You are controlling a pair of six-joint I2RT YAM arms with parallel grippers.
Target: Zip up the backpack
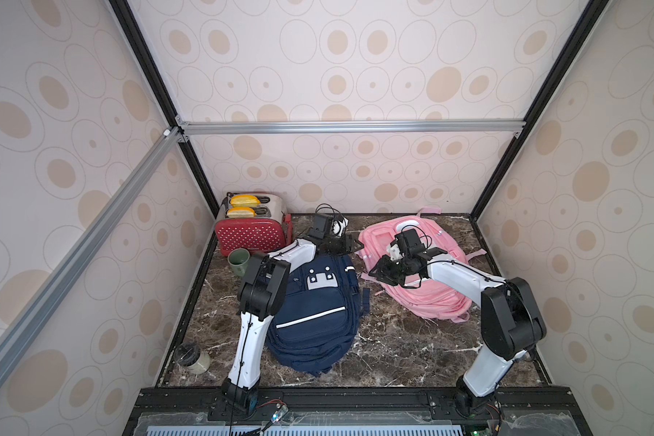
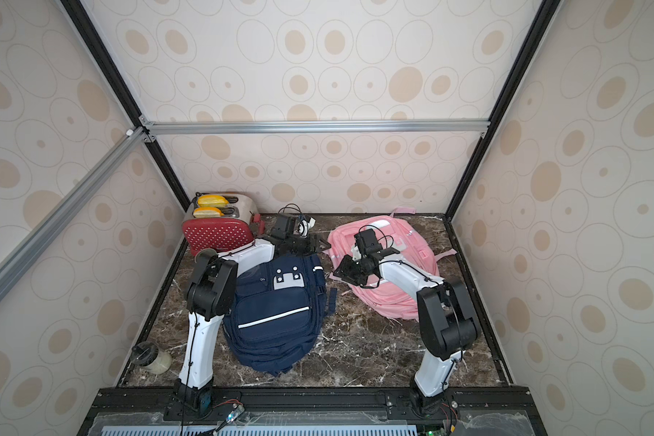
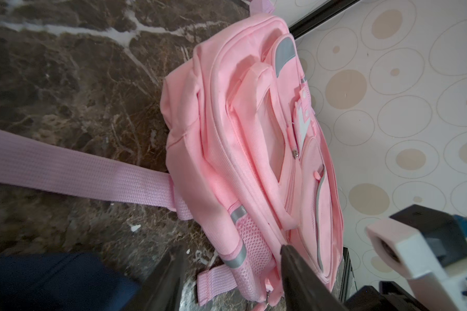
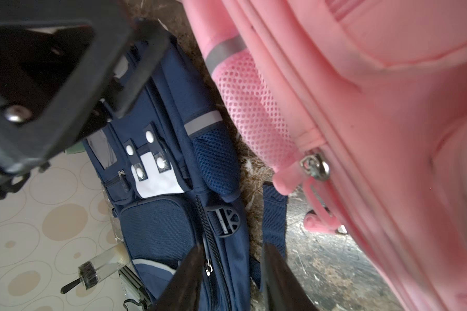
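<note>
A pink backpack (image 1: 443, 298) lies on the right, a navy backpack (image 1: 309, 341) in the middle left. My left gripper is open at the pink bag's left edge near its top, above a mesh pocket and a lower zipper end. My right gripper hangs open over the pink bag's left side, in front of it in the top views. In the right wrist view, a metal zipper slider (image 4: 315, 167) with pink pulls sits on the bag's seam, apart from the fingertips.
A red dotted bag (image 1: 250, 236) with yellow items stands at back left, a green cup (image 1: 238, 260) before it, a jar (image 1: 196, 359) at front left. Bare marble floor (image 1: 399, 348) shows at front centre.
</note>
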